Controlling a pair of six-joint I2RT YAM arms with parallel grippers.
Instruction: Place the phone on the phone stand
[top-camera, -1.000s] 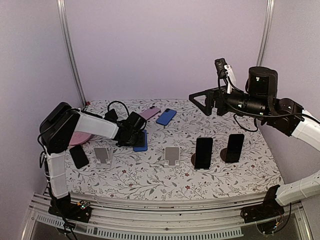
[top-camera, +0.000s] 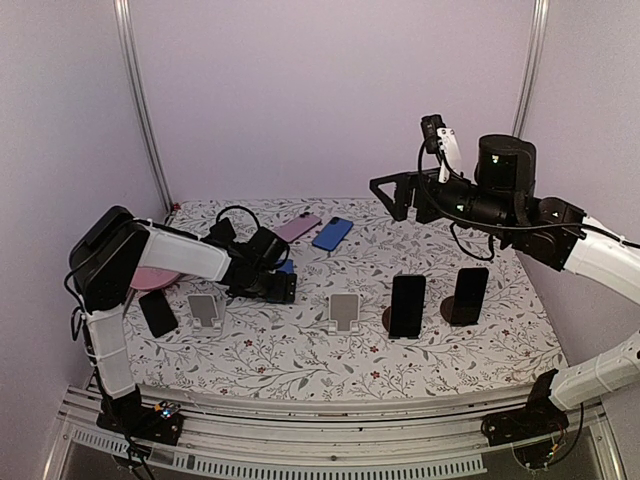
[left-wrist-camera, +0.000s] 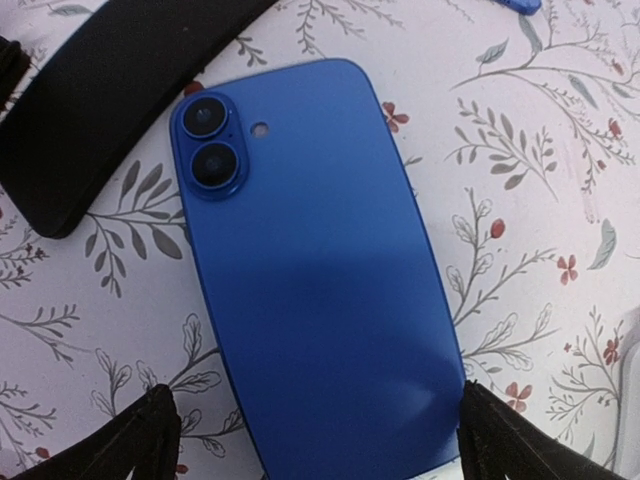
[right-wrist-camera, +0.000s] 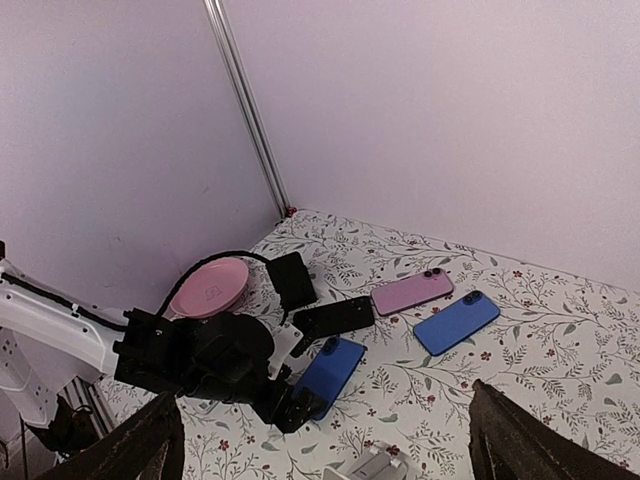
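Observation:
My left gripper (top-camera: 283, 287) is open, low over a blue phone (left-wrist-camera: 317, 280), which lies back up on the table; in the left wrist view its fingers sit at either side of the phone's lower end, the right one at the edge. My right gripper (top-camera: 395, 190) hangs open and empty in the air at the back right. Empty white phone stands (top-camera: 343, 308) (top-camera: 204, 306) stand at the front centre and front left, and two black phones (top-camera: 407, 304) (top-camera: 466, 294) stand upright at the right.
A second blue phone (top-camera: 332, 234) and a pink one (top-camera: 298, 226) lie at the back. A black phone (top-camera: 157, 312) lies front left, a pink plate (right-wrist-camera: 210, 291) is at left, and a black slab (left-wrist-camera: 120, 80) lies beside the near blue phone.
My left gripper has moved slightly toward the front over the blue phone. The right arm has shifted a little left compared with about a second ago.

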